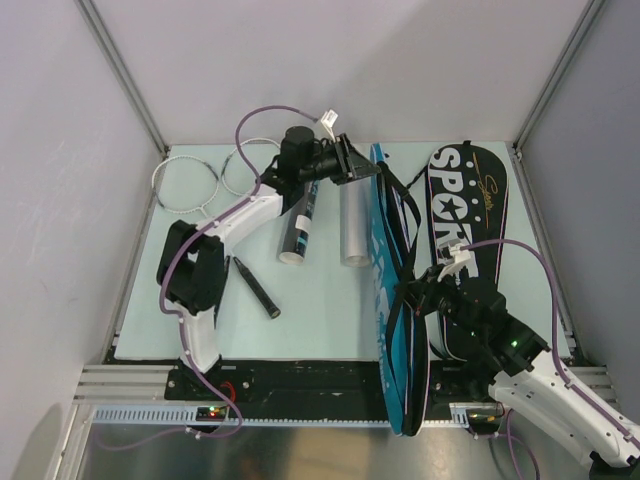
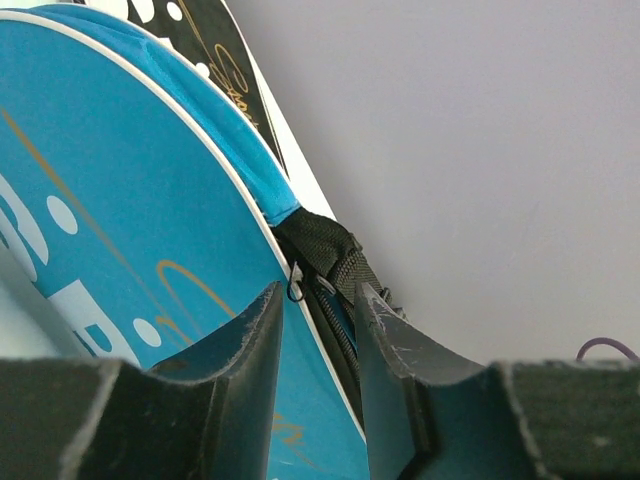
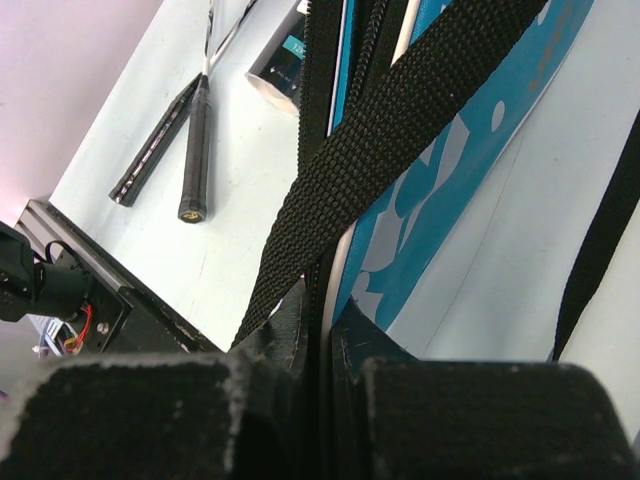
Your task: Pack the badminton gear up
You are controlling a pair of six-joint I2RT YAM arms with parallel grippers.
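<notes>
A blue and black racket bag (image 1: 384,330) stands on its edge, overhanging the table's near side. My right gripper (image 1: 410,292) is shut on the bag's edge about halfway along. In the right wrist view a wide black strap (image 3: 350,150) crosses right above those fingers. My left gripper is open at the far end of the bag. Between and just beyond its fingertips show the zipper (image 2: 337,330) and a small metal zipper pull (image 2: 296,275). Two rackets, one with a black handle (image 1: 257,288), lie on the left of the table.
A dark shuttlecock tube (image 1: 297,235) and a clear tube (image 1: 355,225) lie between the rackets and the blue bag. A black SPORT bag (image 1: 485,210) lies flat at the right, partly under my right arm. Bare table (image 1: 320,320) shows at the near middle.
</notes>
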